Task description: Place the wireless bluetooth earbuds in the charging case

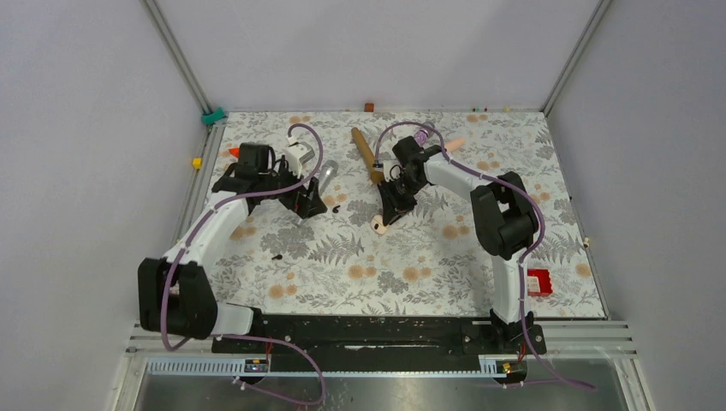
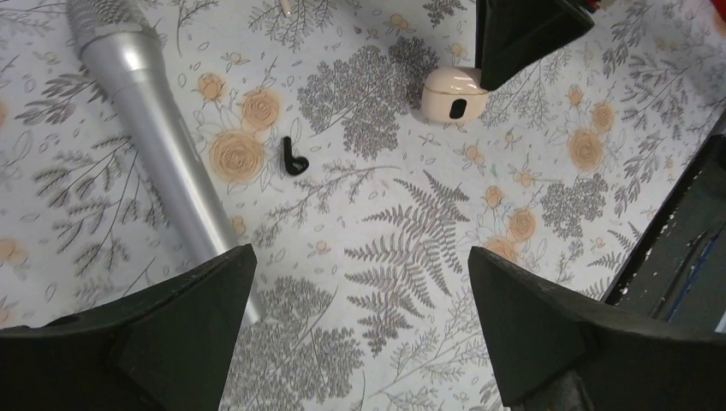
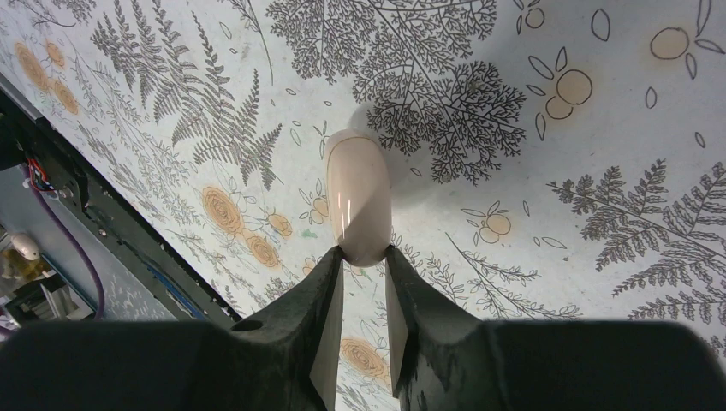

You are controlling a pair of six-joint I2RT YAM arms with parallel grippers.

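The pale pink charging case (image 1: 377,225) lies on the patterned mat, with my right gripper (image 1: 389,212) at it; in the right wrist view its fingertips meet at the near end of the case (image 3: 358,193), partly open or closing. In the left wrist view the case (image 2: 452,96) shows a dark oval on its side. A black earbud (image 2: 294,161) lies between it and a silver microphone; another small black earbud (image 1: 276,257) lies lower left in the top view. My left gripper is open above the mat, its fingers empty, near the microphone.
The silver microphone (image 2: 163,154) lies left of the case. A brown cylinder (image 1: 364,150), a purple item and a pink object (image 1: 456,144) are at the back. A red tray (image 1: 538,282) sits at right front. The front middle of the mat is clear.
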